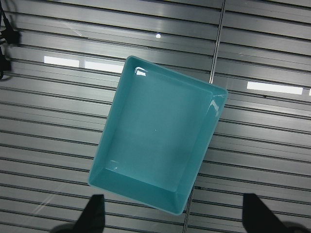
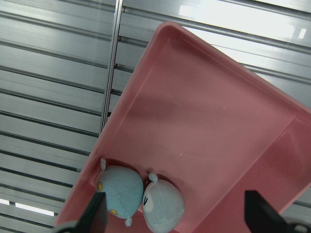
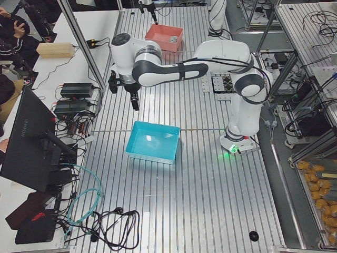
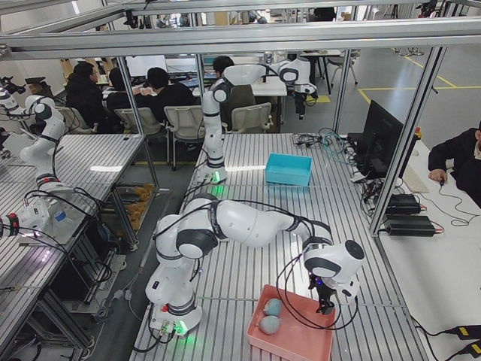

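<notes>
A pink bin (image 4: 259, 335) holds two plush toys, one blue (image 2: 118, 191), one pale grey (image 2: 163, 206), side by side in a corner. My right gripper (image 4: 325, 304) hangs over that bin with its fingertips wide apart in the right wrist view, nothing between them. An empty cyan bin (image 1: 155, 126) stands on the slatted table. My left gripper (image 3: 134, 103) hangs above the table near this bin, its fingertips far apart in the left wrist view with nothing between them.
Coiled cables (image 3: 116, 226) lie at the table's lower left, beside a monitor (image 3: 31, 137) on the side bench. The slatted surface around the cyan bin is mostly clear. Metal frame posts line the table.
</notes>
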